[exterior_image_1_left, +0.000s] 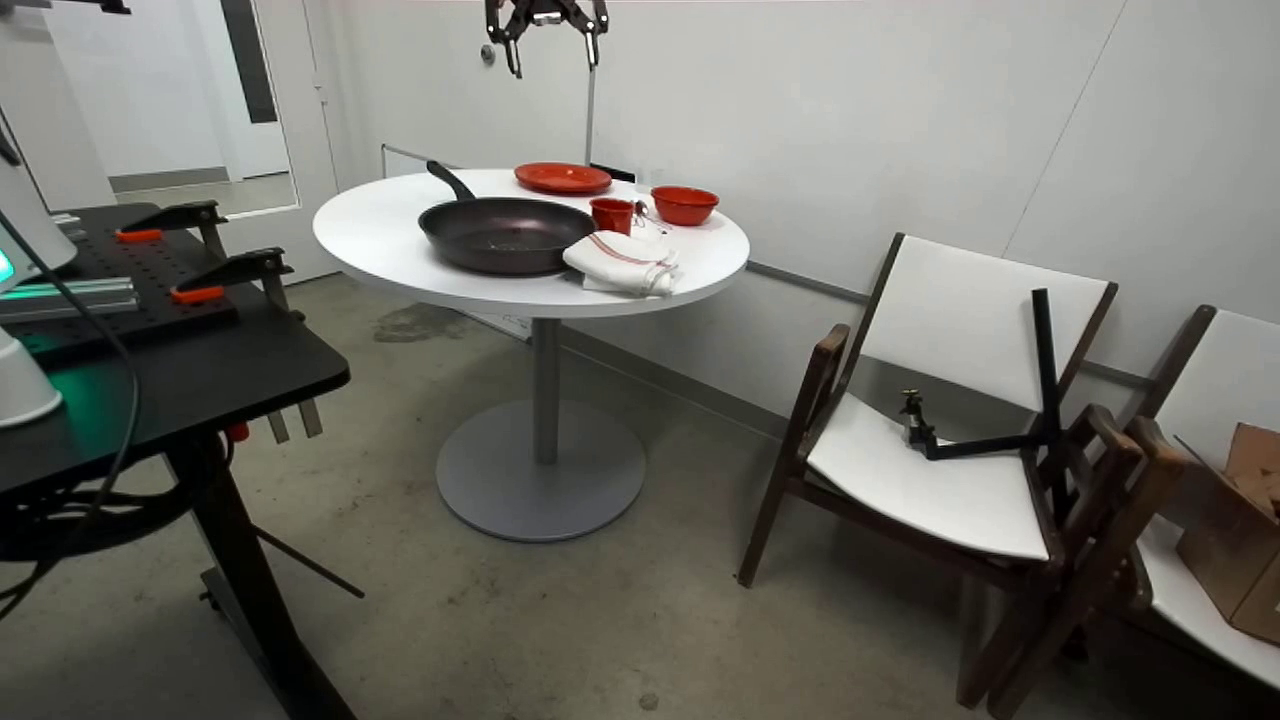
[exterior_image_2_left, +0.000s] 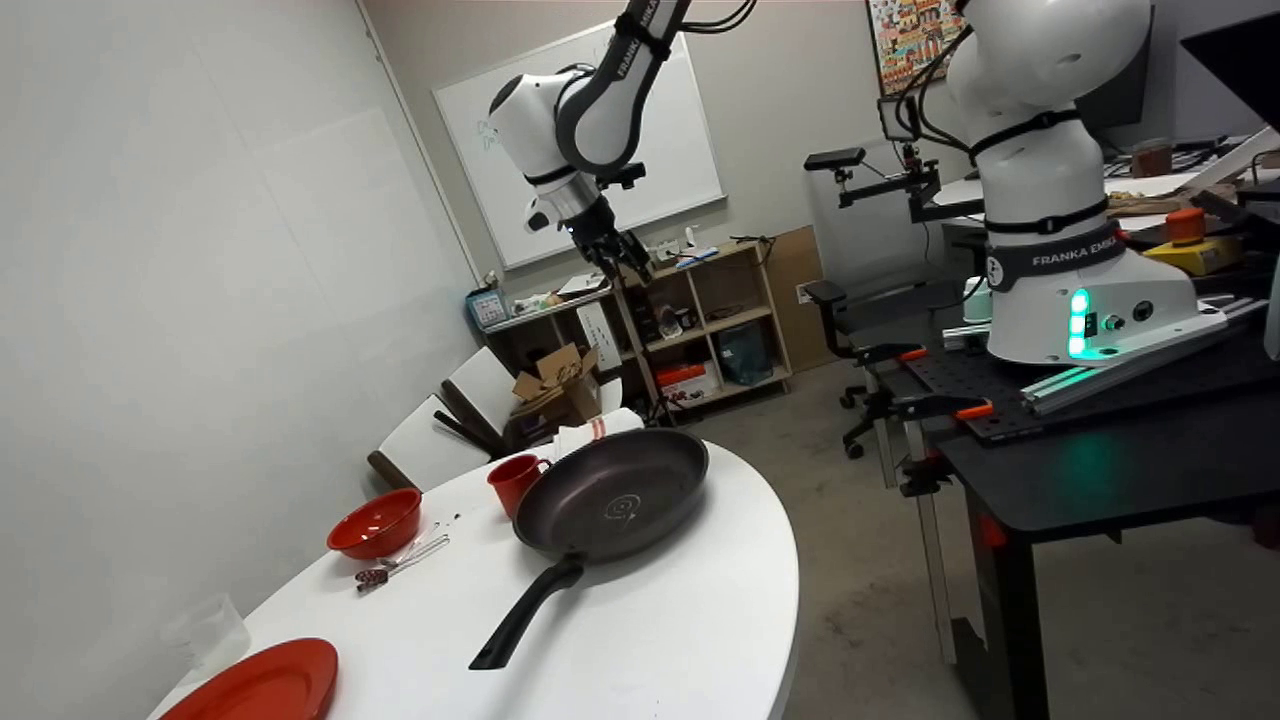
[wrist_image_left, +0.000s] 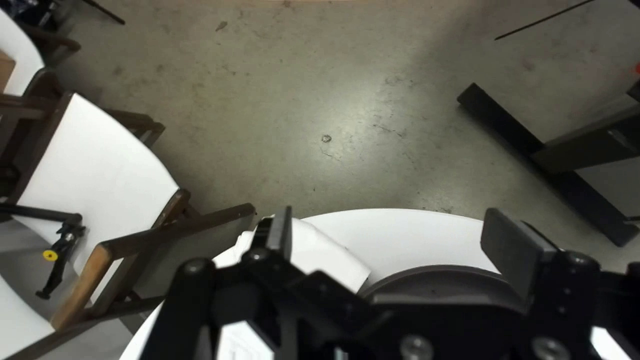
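Note:
High above the round white table (exterior_image_1_left: 372, 246), my gripper (exterior_image_1_left: 554, 62) points down and is open, its fingers wide apart with nothing between them. On the table sit a dark frying pan (exterior_image_1_left: 510, 234), a folded white towel (exterior_image_1_left: 618, 264) with red stripes, a red mug (exterior_image_1_left: 612, 216), a red bowl (exterior_image_1_left: 685, 205) and a red plate (exterior_image_1_left: 563, 178). A whisk (exterior_image_2_left: 405, 560) lies between bowl and plate in exterior view 2. In the wrist view, the pan's edge (wrist_image_left: 444, 282) and the towel (wrist_image_left: 324, 252) show partly behind my gripper.
White chairs (exterior_image_1_left: 936, 456) stand right of the table, one bearing a black stand. A black bench (exterior_image_1_left: 240, 348) with clamps is at left. A clear cup (exterior_image_2_left: 206, 632) stands near the plate. Bare tabletop lies around the pan handle (exterior_image_2_left: 528, 614).

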